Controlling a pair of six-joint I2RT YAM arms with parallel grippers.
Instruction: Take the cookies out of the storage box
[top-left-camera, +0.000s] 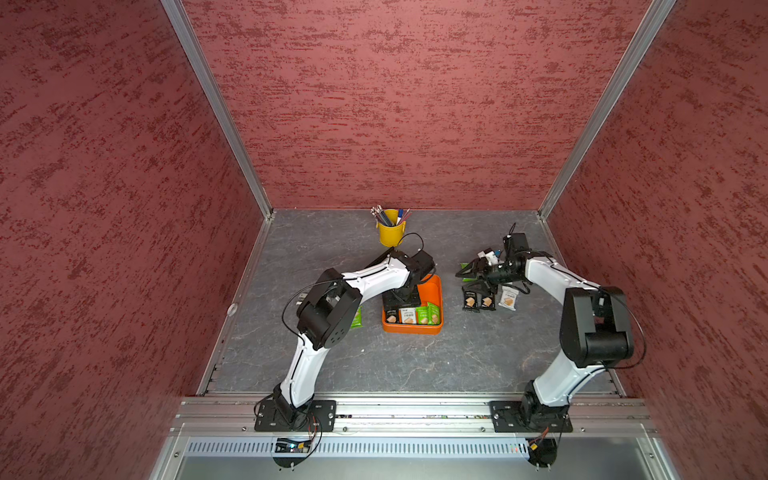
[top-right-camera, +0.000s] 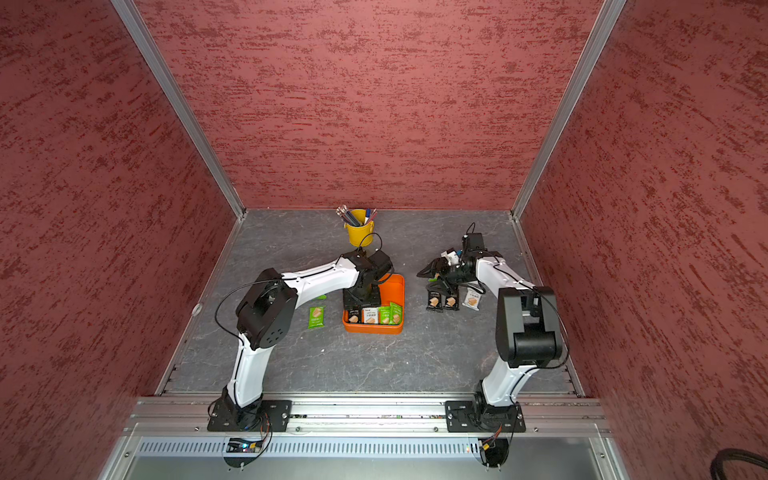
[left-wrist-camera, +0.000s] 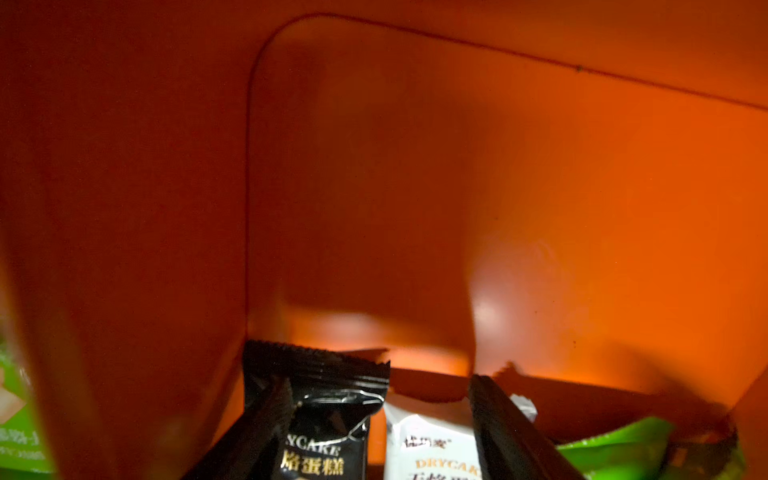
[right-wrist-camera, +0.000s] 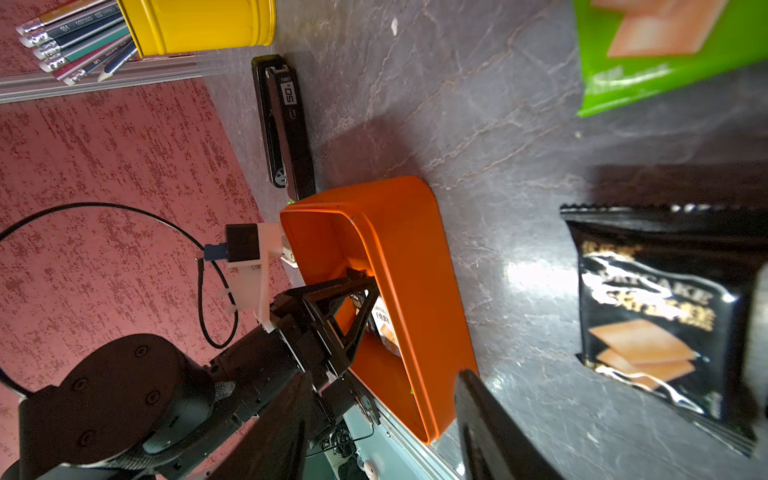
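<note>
The orange storage box stands mid-table with several cookie packs along its front side. In the left wrist view a black pack and a white pack lie at the bottom, a green pack to their right. My left gripper is inside the box, open, its fingertips over the black and white packs. To the right of the box hovers my right gripper, its fingers apart with nothing between them. Below it lie black packs, a white pack and a green pack.
A yellow pencil bucket stands behind the box, with a black stapler between them. A green pack lies left of the box. The front of the table is clear.
</note>
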